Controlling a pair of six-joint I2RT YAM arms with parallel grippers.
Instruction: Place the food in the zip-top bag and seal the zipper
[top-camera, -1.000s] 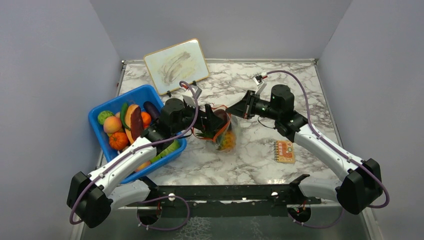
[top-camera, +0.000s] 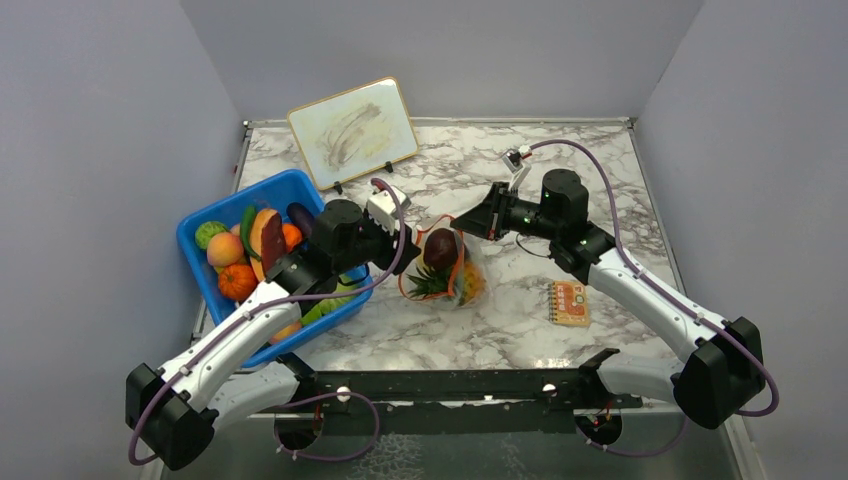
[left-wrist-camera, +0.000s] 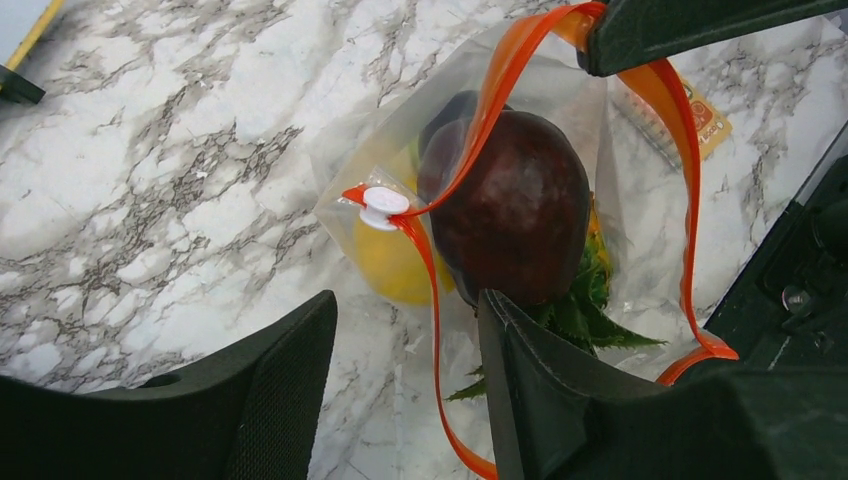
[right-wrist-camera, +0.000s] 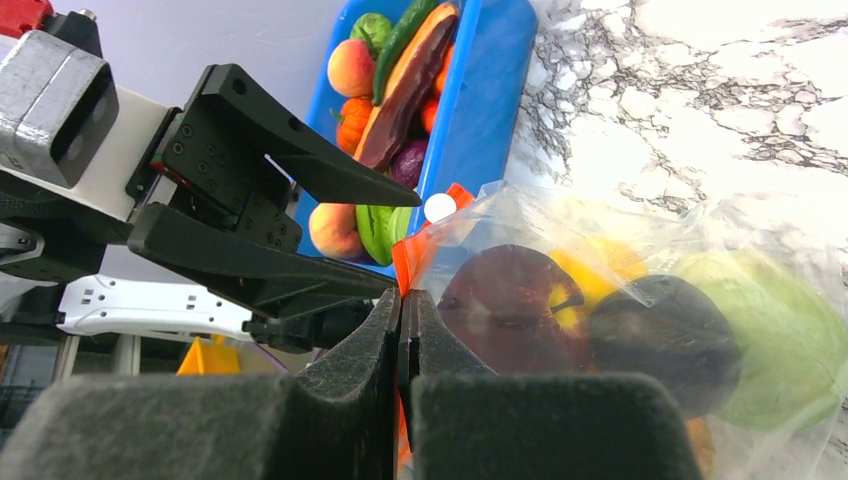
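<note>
The clear zip bag (top-camera: 478, 262) stands with its orange-edged mouth gaping toward my left arm. Inside show a dark red apple (left-wrist-camera: 520, 210), a yellow fruit (left-wrist-camera: 395, 260) and green spiky leaves (left-wrist-camera: 590, 320); a light green item (right-wrist-camera: 785, 330) lies deeper in. My right gripper is shut on the bag's orange rim (right-wrist-camera: 405, 262) at the mouth's upper edge. My left gripper is open just outside the mouth, with an orange strip (left-wrist-camera: 436, 320) running across the gap in view. Beyond its fingertips is the white zipper slider (left-wrist-camera: 384, 203); contact cannot be told.
On the left, a blue bin (top-camera: 190, 250) holds several fruits and vegetables. A small whiteboard (top-camera: 355, 130) stands at the back, and an orange notebook (top-camera: 569, 303) lies to the right. The marble table in front of the bag is clear.
My left gripper drew back left out of the bag's mouth. The bag's mouth shifted with it. My right arm holds still.
</note>
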